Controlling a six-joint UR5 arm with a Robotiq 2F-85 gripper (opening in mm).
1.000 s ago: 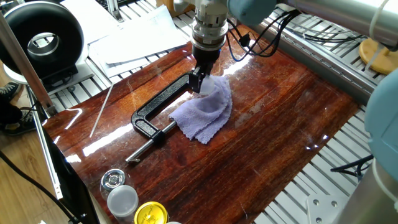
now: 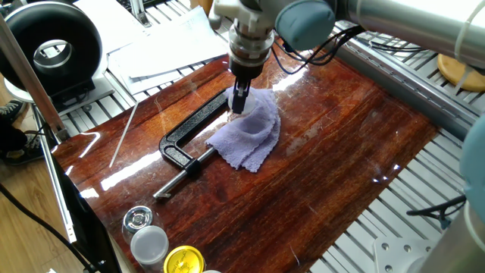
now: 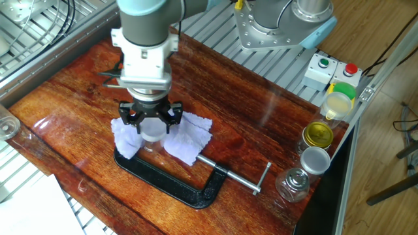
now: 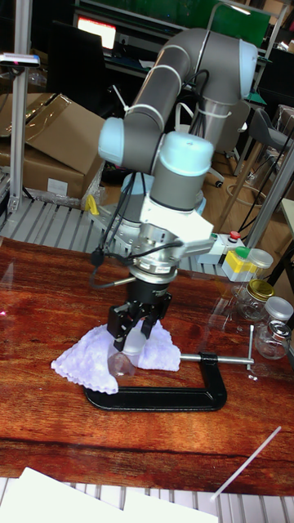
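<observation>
A clear jar with a whitish lid stands at the lavender cloth, with folds of cloth on both sides of it. Directly above is my gripper, pointing down, its black fingers spread to either side of the lid. Whether the fingers press on the lid or stand clear of it I cannot tell. In exterior view 3 the jar's rounded glass shows below the fingers. A black C-clamp lies flat on the wooden table beside the cloth, its screw end against the cloth's edge.
Several jars stand at the table's edge, among them a yellow-lidded one and a white-lidded one. Another clear jar is at the opposite edge. A thin white stick lies near the papers. Much of the wooden table is bare.
My gripper has shifted slightly left in exterior view 1 and turned from a tilt to nearly upright. The cloth has moved a little with it. The clamp and jars at the edge have not moved.
</observation>
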